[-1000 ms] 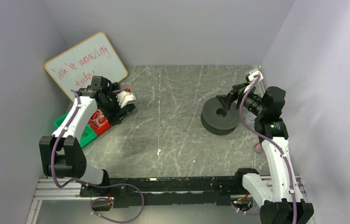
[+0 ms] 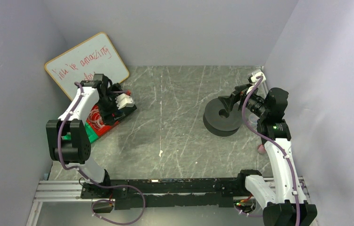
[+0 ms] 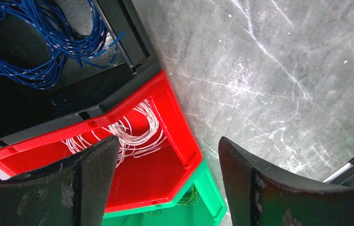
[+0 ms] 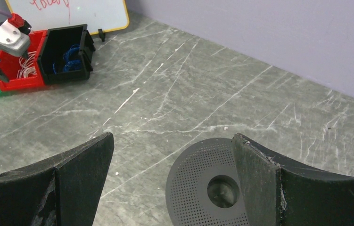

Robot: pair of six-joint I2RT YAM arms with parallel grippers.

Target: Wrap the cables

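Note:
A coiled blue cable [image 3: 66, 44] lies in the black bin [image 3: 132, 52]. White cable [image 3: 139, 136] rests loosely coiled in the red bin [image 3: 175, 120] beside it, and some green cable [image 3: 190, 196] shows in the green bin [image 3: 212, 188]. My left gripper is over the red bin, its fingers well apart with nothing held between them. Across the table my right gripper stands open and empty by the round dark grey spool-like disc [image 4: 186, 183], which has a hole in its middle. In the top view the left arm covers much of the bins.
A whiteboard [image 2: 87, 59] with red writing leans behind the bins. A small pink item [image 2: 261, 149] and a clear round item [image 2: 253, 118] sit near the right arm. The marble table [image 2: 165, 122] is bare between bins and disc.
The left arm has swung slightly, its elbow moving up and right in the top view, while its gripper has shifted a little left over the bins. The right arm and the disc stay still.

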